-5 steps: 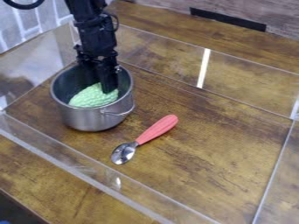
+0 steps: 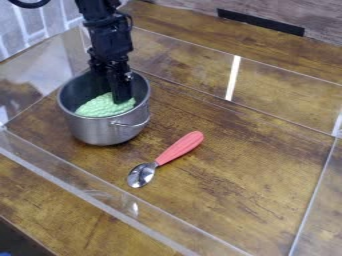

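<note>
A steel pot (image 2: 107,130) stands at the left of the wooden table, with a light green mesh-like object (image 2: 96,106) inside it. The dark robot arm comes down from the top, and its gripper (image 2: 118,92) reaches into the pot at the back right of the green object. Its fingers are dark against the dark interior, so their spread and any hold on the green object cannot be made out.
A spoon with a pink handle (image 2: 181,148) lies to the right of and in front of the pot. The right half of the wooden table (image 2: 261,120) is clear. Clear plastic edging runs along the left and front.
The arm has shifted slightly within the pot, a little to the left. The spoon looks unmoved, but the pot has shifted slightly back and to the left.
</note>
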